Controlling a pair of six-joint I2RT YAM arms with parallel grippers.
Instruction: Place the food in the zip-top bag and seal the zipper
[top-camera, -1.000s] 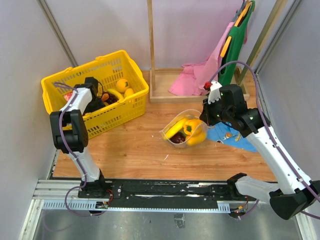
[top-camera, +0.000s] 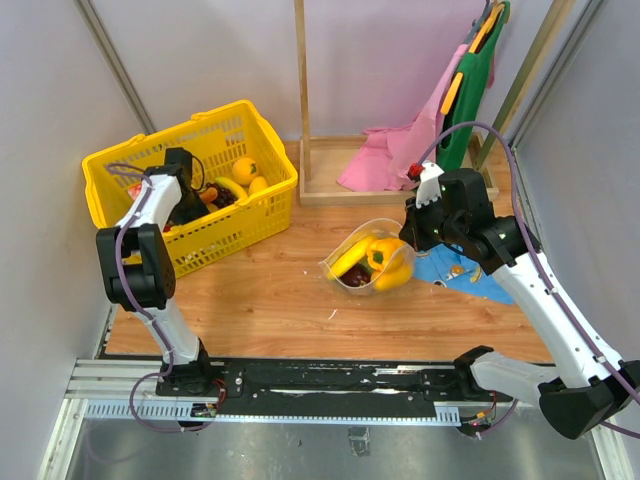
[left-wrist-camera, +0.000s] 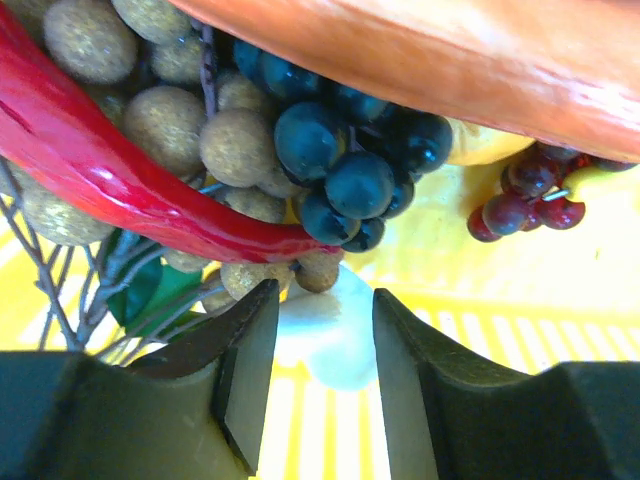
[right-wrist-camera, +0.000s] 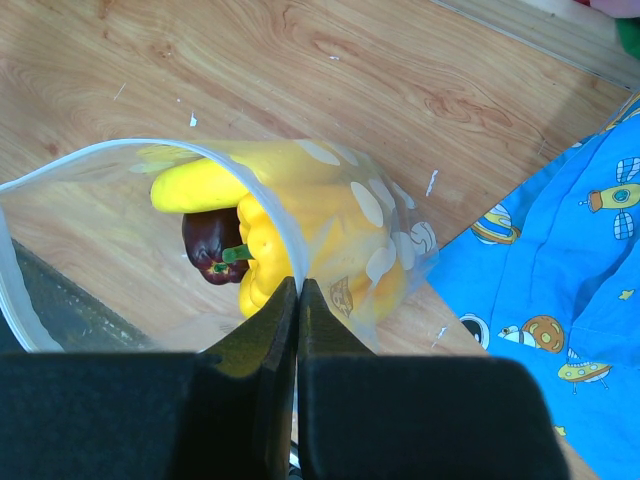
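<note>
The zip bag (top-camera: 365, 260) lies on the table holding a yellow banana-like piece (right-wrist-camera: 190, 185), a yellow pepper (right-wrist-camera: 258, 260) and a dark eggplant (right-wrist-camera: 208, 240). My right gripper is shut at the bag's rim, with perhaps its thin edge between the fingertips. My left gripper is down inside the yellow basket (top-camera: 240, 220), part open, over a red chili (left-wrist-camera: 150, 190), brown round fruit (left-wrist-camera: 165, 130), dark grapes (left-wrist-camera: 355, 185), red grapes (left-wrist-camera: 530, 200) and an orange long piece (left-wrist-camera: 450, 50); a pale white piece shows between its fingertips, not yet gripped.
A blue patterned cloth (top-camera: 470, 285) lies right of the bag. A wooden rack (top-camera: 325, 190) with pink and green garments stands at the back right. Bare table is free between basket and bag and in front of them.
My left gripper has shifted slightly within the basket. The right arm and the bag look unchanged.
</note>
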